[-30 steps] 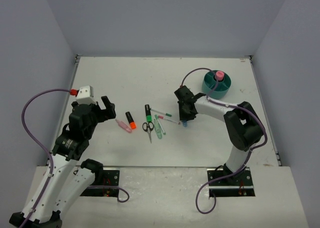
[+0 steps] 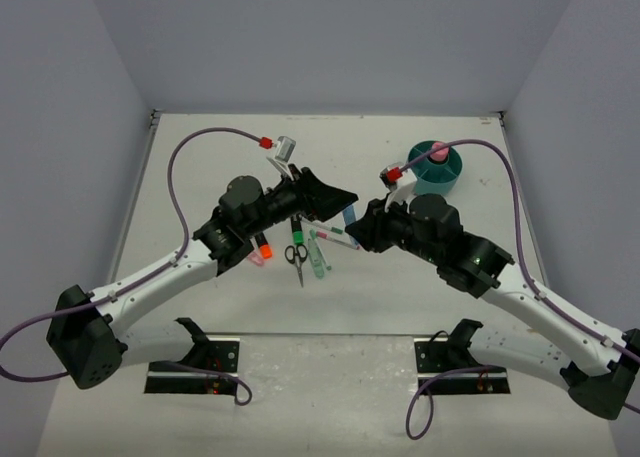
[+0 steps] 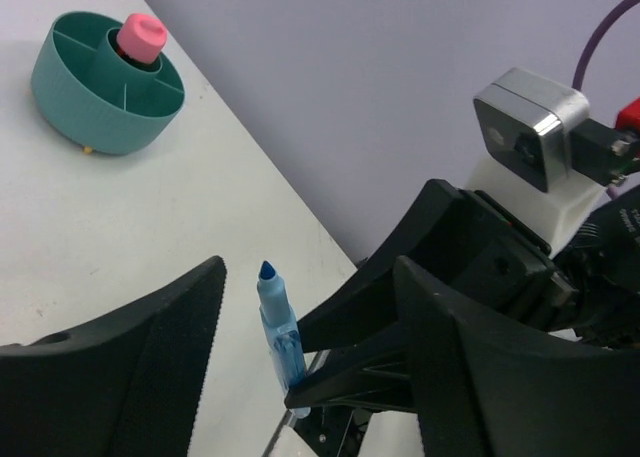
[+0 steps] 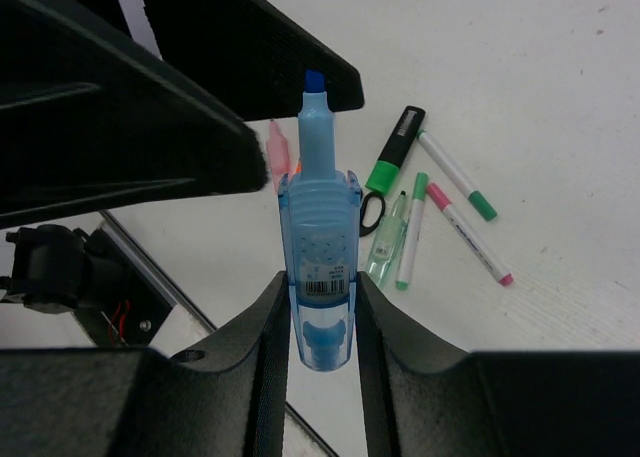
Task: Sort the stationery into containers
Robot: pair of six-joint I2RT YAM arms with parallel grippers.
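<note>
A clear blue capped stationery piece (image 4: 320, 242), slim with a dark blue tip, stands upright above the table. My right gripper is shut on its lower part. My left gripper is open; in the left wrist view the blue piece appears between its spread fingers, apparently without contact. The left fingers (image 4: 190, 147) reach close to the piece's upper part in the right wrist view. A round teal divided container (image 2: 434, 184) stands at back right with a pink object (image 2: 440, 154) in its centre.
Scissors (image 2: 298, 260), a green-capped black marker (image 4: 396, 149), a green see-through piece (image 4: 386, 239), a pink-capped pen (image 4: 470, 235) and green-capped pens (image 4: 458, 175) lie mid-table. An orange-and-black marker (image 2: 263, 245) lies partly hidden by the left arm. The back table is clear except for the teal container at back right.
My right gripper has lifted the blue piece from the table and shifted slightly left. From the far left, my left gripper has swung right to beside it. The loose items have stayed put.
</note>
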